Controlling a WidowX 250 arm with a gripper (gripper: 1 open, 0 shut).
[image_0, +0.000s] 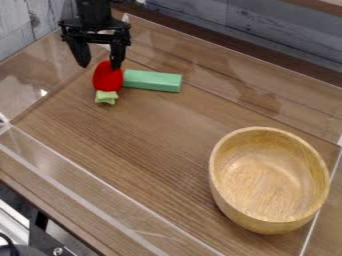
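Observation:
My dark gripper (95, 52) hangs at the upper left of the camera view, open, over a red round object (108, 76). A green block (154, 80) lies just right of the red object, and a small light green piece (107, 96) sits just below it. Whether the fingers touch the red object is hard to tell.
A large yellow bowl (267, 180) takes up the lower right of the wooden table. The middle and lower left of the table are clear. The table's edges show along the top and sides.

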